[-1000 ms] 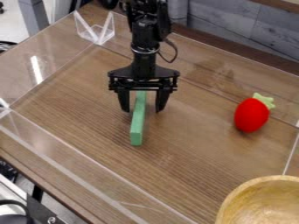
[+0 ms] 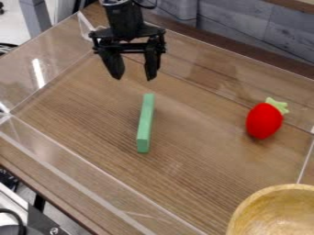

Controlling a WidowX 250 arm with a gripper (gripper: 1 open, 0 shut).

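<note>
My black gripper (image 2: pixel 130 64) hangs at the top middle of the camera view, its two fingers spread wide with nothing between them. Below it and apart from it, a long green block (image 2: pixel 145 123) lies on the wooden table (image 2: pixel 73 147), running from near the middle toward the front.
A red strawberry-like object (image 2: pixel 263 121) with a light green top lies at the right. A yellow bowl (image 2: pixel 273 211) sits at the front right corner. Something clear or white (image 2: pixel 108 37) stands behind the gripper. The left of the table is clear.
My gripper has moved up and back from over the green block, leaving it in view on the table. The block shows no clear movement.
</note>
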